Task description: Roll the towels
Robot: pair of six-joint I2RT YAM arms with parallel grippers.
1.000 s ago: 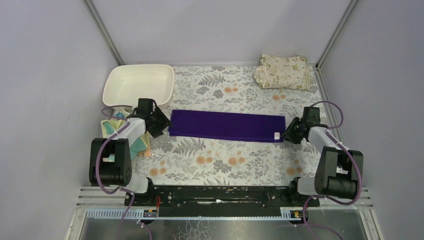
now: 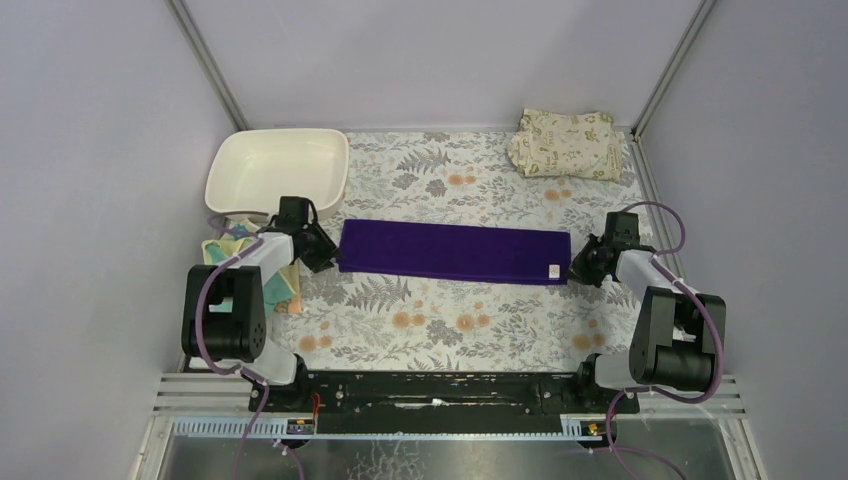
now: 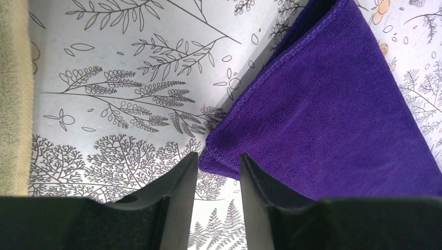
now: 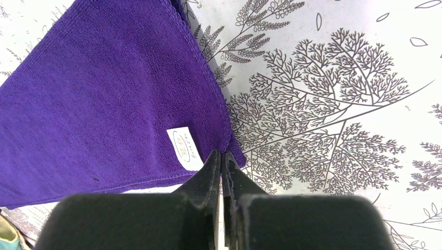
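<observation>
A purple towel (image 2: 455, 250), folded into a long strip, lies flat across the middle of the table. Its near left corner shows in the left wrist view, where the towel (image 3: 323, 109) reaches between the fingertips of my left gripper. That gripper is part open, its two fingers apart on either side of the corner. At the near right corner, beside a white label (image 4: 185, 149), my right gripper is shut with its tips on the edge of the towel (image 4: 109, 99). A thin bit of cloth seems to be between those tips.
A white bin (image 2: 278, 165) stands at the back left. Folded yellow-and-teal cloths (image 2: 283, 285) lie beneath the left arm. A patterned cream cloth (image 2: 567, 145) rests at the back right. The floral table is clear in front of the towel.
My left gripper has shifted slightly toward the towel's near left corner. The right gripper's fingers have come together at the near right corner. The towel lies as before.
</observation>
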